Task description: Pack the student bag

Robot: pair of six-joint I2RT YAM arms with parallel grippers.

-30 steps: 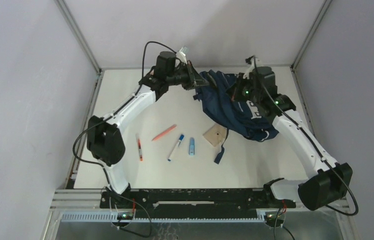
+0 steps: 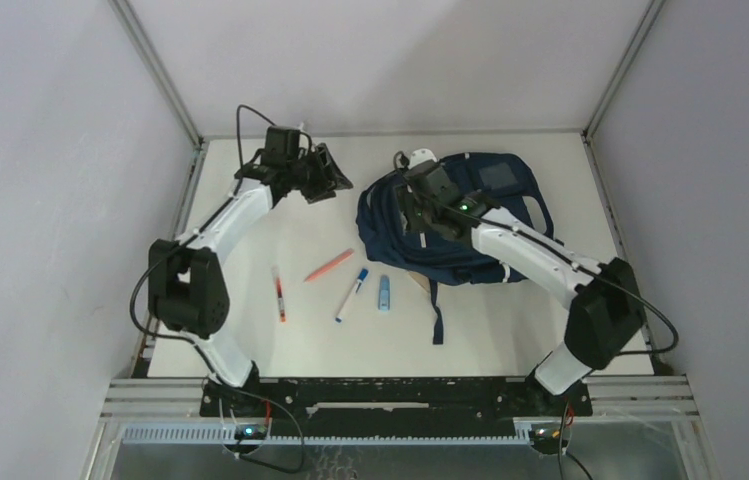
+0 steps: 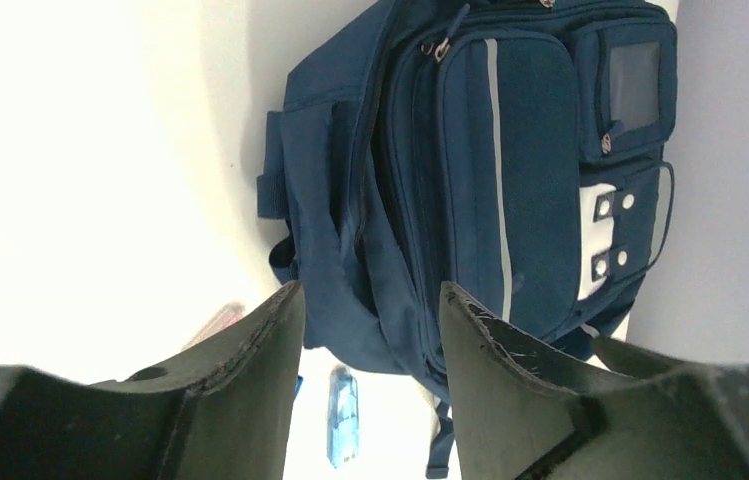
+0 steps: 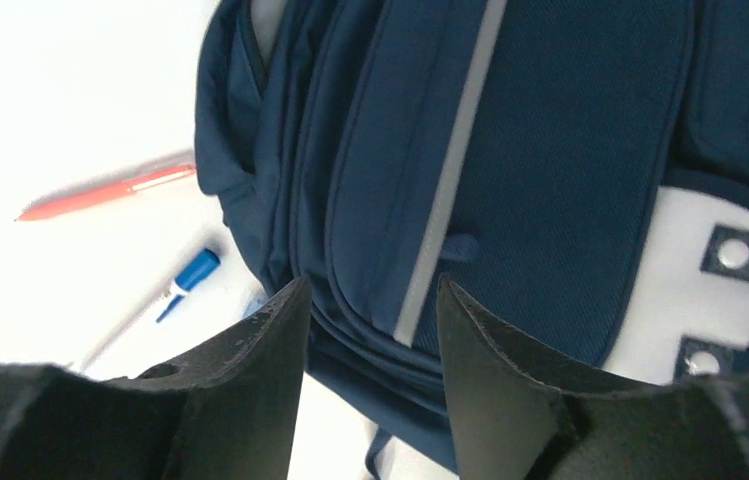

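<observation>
The dark blue bag (image 2: 465, 258) lies flat at the right of the table, its front pocket and white label (image 3: 595, 240) facing up. My left gripper stands open left of the bag, apart from it, nothing between its fingers. Over the bag's front hangs my right gripper, also open and empty. Left and front of the bag lie a coral pen (image 2: 329, 264), a white marker with a blue cap (image 2: 352, 295), a light blue stick-shaped item (image 2: 384, 293) and a red-and-clear pen (image 2: 280, 295).
A tan piece (image 2: 418, 280) shows only a sliver, mostly covered by the bag's lower edge. One strap (image 2: 437, 320) trails toward the table front. Bare table (image 2: 250, 345) lies at the front right; walls close in the sides and back.
The bag has settled down flat and leftward, now covering most of the tan piece. Both grippers have opened and moved left, the left one away from the bag. The pens have not moved.
</observation>
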